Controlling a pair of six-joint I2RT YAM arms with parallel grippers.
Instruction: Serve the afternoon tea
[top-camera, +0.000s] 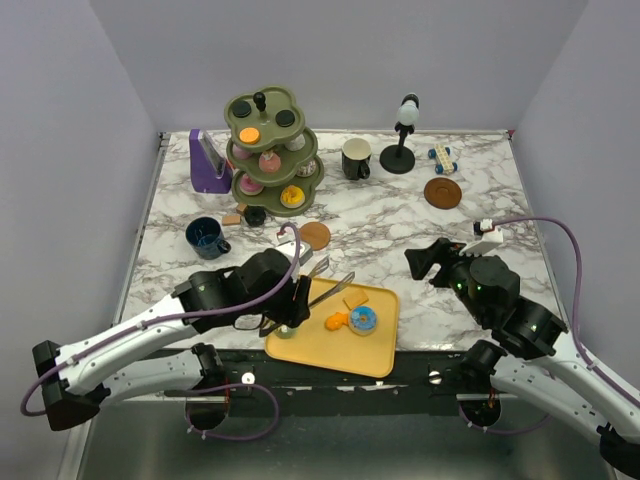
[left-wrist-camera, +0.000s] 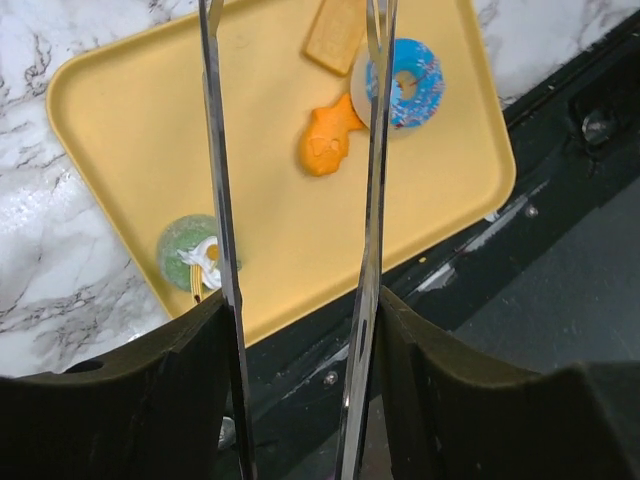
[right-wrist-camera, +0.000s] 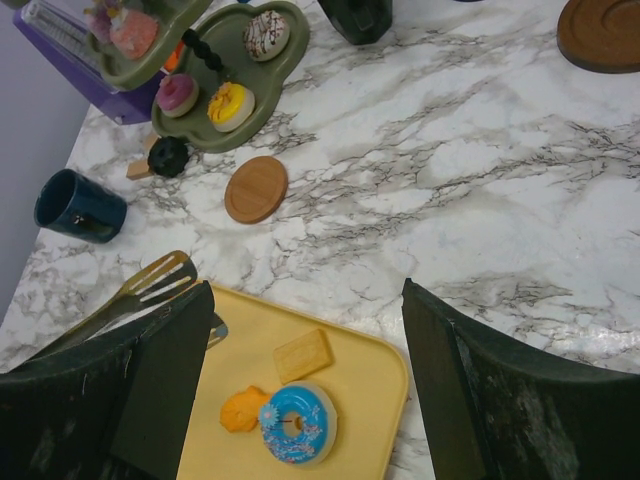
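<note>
My left gripper (top-camera: 335, 280) holds two long metal tong-like fingers over the yellow tray (top-camera: 355, 360); they stand part open, with nothing visible between them. In the left wrist view the tray holds a green round piece (left-wrist-camera: 182, 245), an orange fish-shaped piece (left-wrist-camera: 325, 145), a rectangular biscuit (left-wrist-camera: 331, 30) and a blue-iced donut (left-wrist-camera: 417, 105). The green tiered stand (top-camera: 240, 110) at the back carries cakes and treats. My right gripper (top-camera: 428, 256) hangs open and empty at the tray's right, above the table.
A blue mug (top-camera: 208, 240), purple holder (top-camera: 208, 170), dark mug (top-camera: 355, 160), wooden coaster (top-camera: 315, 236), brown plate (top-camera: 442, 193), toy car (top-camera: 443, 160) and black microphone-like stand (top-camera: 398, 160) stand around. The middle and right of the marble table are mostly clear.
</note>
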